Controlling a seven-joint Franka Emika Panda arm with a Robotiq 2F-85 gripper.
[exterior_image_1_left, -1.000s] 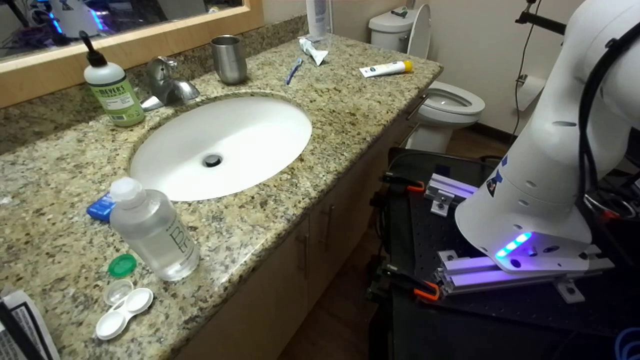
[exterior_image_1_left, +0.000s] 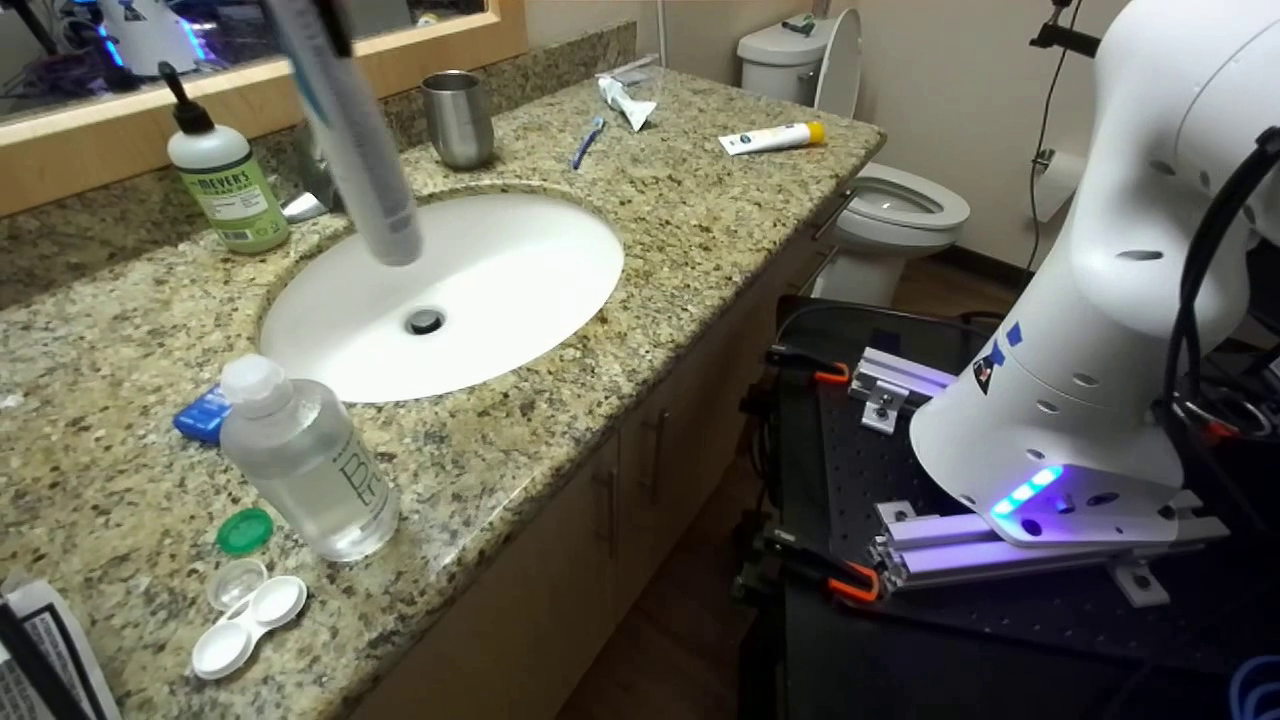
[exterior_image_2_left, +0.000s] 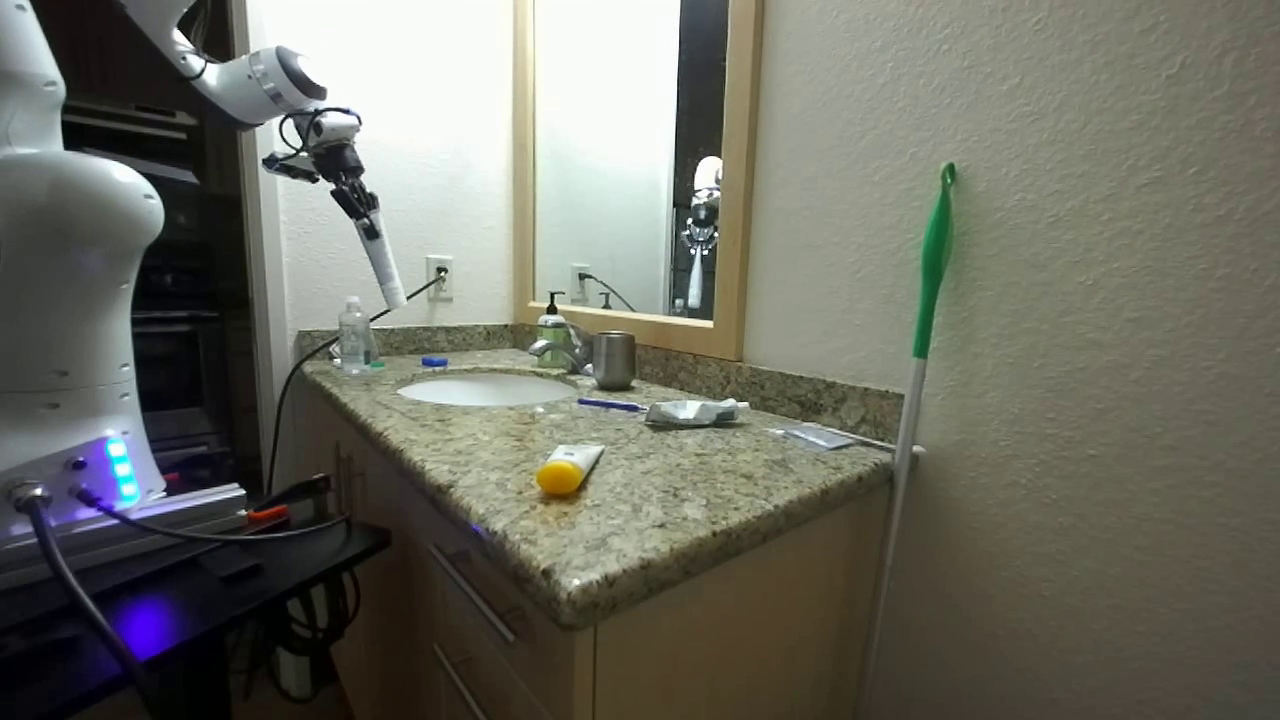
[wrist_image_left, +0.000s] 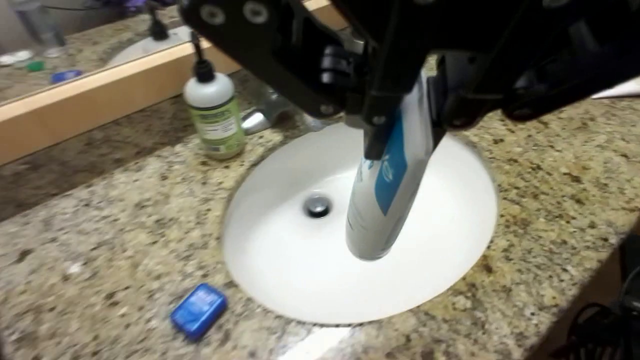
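My gripper is shut on a white bottle (wrist_image_left: 384, 201) with a blue patch on its label. In the wrist view the bottle's lower end points down over the white sink (wrist_image_left: 276, 264). Exterior view 2 shows the bottle (exterior_image_2_left: 381, 266) hanging tilted in the air from the gripper (exterior_image_2_left: 367, 216), clear of the counter (exterior_image_2_left: 672, 516). The same bottle (exterior_image_1_left: 360, 156) looks blurred in exterior view 1, covering most of the faucet. Its upper end is hidden by the fingers.
A green-labelled soap pump (exterior_image_1_left: 228, 186) and a steel cup (exterior_image_1_left: 458, 120) stand behind the sink. A clear bottle (exterior_image_1_left: 314, 468), a blue box (exterior_image_1_left: 202, 414) and a contact lens case (exterior_image_1_left: 248, 626) are at the near left. A yellow-capped tube (exterior_image_1_left: 774, 138) lies toward the far end.
The white bottle has moved from the far back end of the counter to over the sink, tilting as it came. The arm has swung with it; the counter objects have stayed put.
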